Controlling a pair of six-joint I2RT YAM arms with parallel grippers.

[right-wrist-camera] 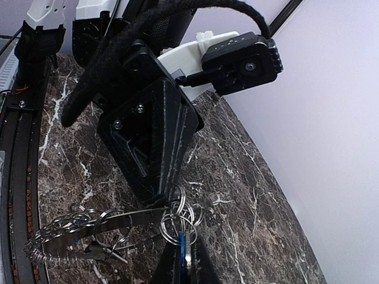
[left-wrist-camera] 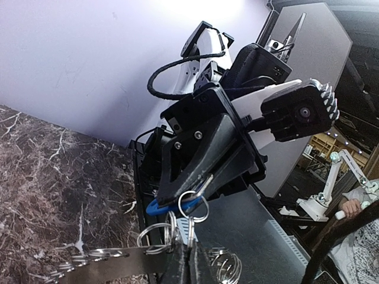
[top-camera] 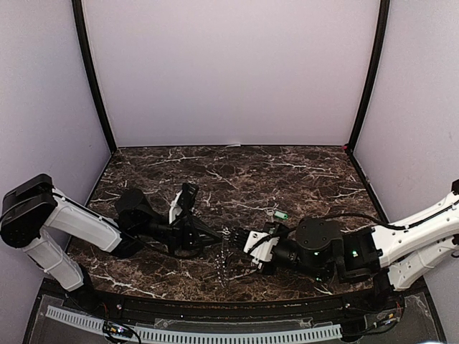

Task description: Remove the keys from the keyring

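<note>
Chain-like metal keys and rings (top-camera: 223, 265) hang between my two grippers in the top view. My left gripper is shut on a thin metal keyring (left-wrist-camera: 190, 228), with a flat metal strip (left-wrist-camera: 112, 266) and further rings around its tips. My right gripper is shut on a thin blue piece; in the left wrist view, that blue piece (left-wrist-camera: 169, 207) carries a small ring (left-wrist-camera: 204, 214) at the right gripper's tip. Several linked rings (right-wrist-camera: 177, 228) bridge the short gap between the grippers. Which part is key and which is ring is hard to tell.
A small green object (top-camera: 280, 214) shows behind the right gripper. The dark marbled table (top-camera: 237, 172) is clear toward the back. A white slotted strip (top-camera: 237, 335) runs along the front edge.
</note>
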